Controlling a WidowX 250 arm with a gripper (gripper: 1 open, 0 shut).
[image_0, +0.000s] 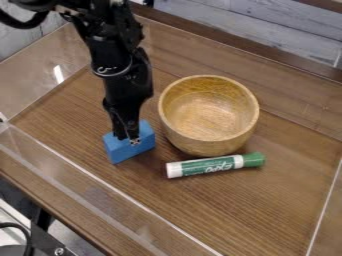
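Note:
My black gripper (126, 130) reaches down from the top left, its tips low at a small blue block (127, 146) on the wooden table. The tips touch or sit just over the block's top; whether they are open or shut around anything is hard to make out.
A large tan bowl (209, 105) stands right of the gripper. A green and white tube (215, 165) lies in front of the bowl. The table (254, 220) is clear at the front and right; its raised edge runs along the back and left.

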